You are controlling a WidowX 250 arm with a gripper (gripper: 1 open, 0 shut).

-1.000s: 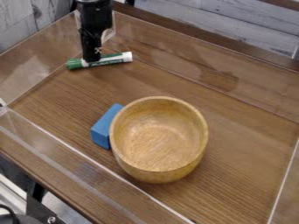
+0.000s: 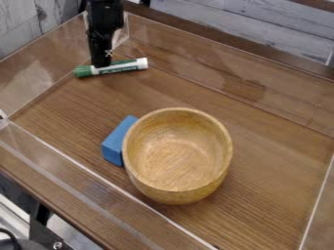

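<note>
My gripper (image 2: 101,51) is at the top left, dark and small, pointing down just above and behind a green-and-white tube (image 2: 112,66) lying on the wooden table. It looks shut, with nothing visible between its fingers. Whether its tips touch the tube is unclear. A blue block (image 2: 117,139) lies at the lower middle, beside a large tan wooden bowl (image 2: 178,171), which is empty.
The wooden table (image 2: 255,88) is clear across its right side and middle. Its left edge has a clear plastic or metal border, with dark space and cables beyond at the lower left.
</note>
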